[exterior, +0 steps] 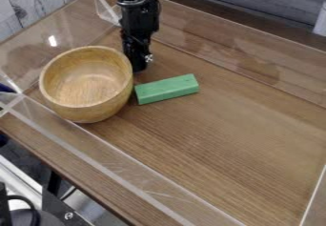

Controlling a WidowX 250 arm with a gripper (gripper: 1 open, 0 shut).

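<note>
A wide wooden bowl (84, 108) rests on the left part of the tabletop. Just right of it lies a green block (167, 88), long and flat. My dark gripper (140, 60) is low at the bowl's upper right edge, behind the block, with the arm reaching up to the top of the view. Its fingertips are small and dark here, so whether anything is between them cannot be made out.
The wooden table (223, 149) is clear across the right and front. Its left edge runs close by the bowl, with a dark floor and some cables beyond.
</note>
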